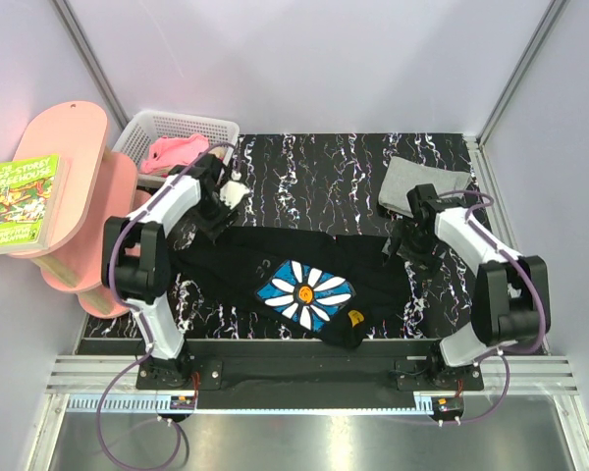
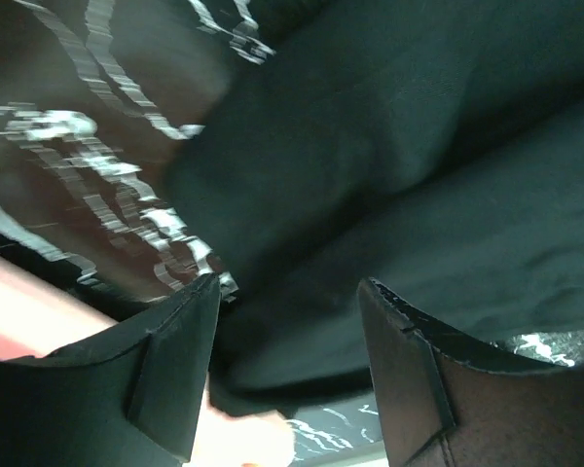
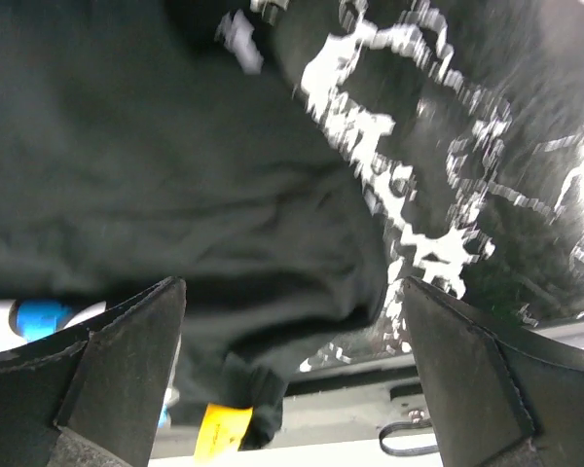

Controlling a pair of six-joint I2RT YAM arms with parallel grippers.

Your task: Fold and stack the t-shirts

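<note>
A black T-shirt [image 1: 226,265] with a blue-and-white daisy print [image 1: 304,294] lies spread across the marble-patterned mat, its fabric rumpled, one yellow patch showing near the lower right. My left gripper [image 1: 216,221] hangs over the shirt's upper-left part; in the left wrist view its fingers are apart, with black cloth [image 2: 321,165] below them. My right gripper [image 1: 407,250] stands open above the shirt's right end; the right wrist view shows black cloth [image 3: 224,224] beneath and nothing held. A folded grey shirt [image 1: 412,182] lies at the back right.
A white basket [image 1: 137,137] with pink cloth stands at the back left. Pink shelves [image 1: 69,137] with a book [image 1: 15,196] fill the left side. The back middle of the mat is clear.
</note>
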